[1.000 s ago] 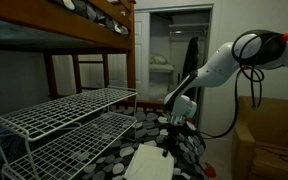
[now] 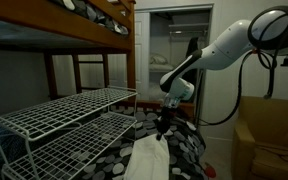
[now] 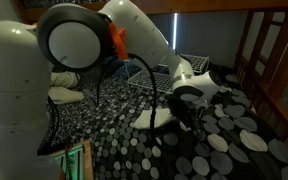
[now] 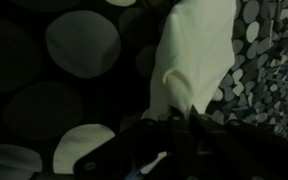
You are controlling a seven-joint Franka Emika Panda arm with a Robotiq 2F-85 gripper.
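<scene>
A white cloth [image 2: 147, 160] is spread on the dark bedding with pale round spots. Its upper edge rises to a peak under my gripper [image 2: 162, 130]. In the wrist view the cloth [image 4: 199, 45] runs away from the gripper, which is shut on a pinched fold of it. The fingers are dark and hard to make out. From the other side, exterior view 2 shows the cloth [image 3: 152, 117] lying partly behind the arm; the fingertips there are too dark to tell apart.
A white two-tier wire rack [image 2: 74, 125] stands left of the cloth. Wooden bunk posts [image 2: 142, 50] rise behind it, with the upper bunk overhead. A tan armchair [image 2: 269, 140] is at the right. Spotted bedding [image 3: 134, 150] lies clear around the cloth.
The gripper has risen and shifted slightly left, drawing the cloth's upper edge up into a peak. The cloth lay flatter before, and the arm's elbow now sits further right.
</scene>
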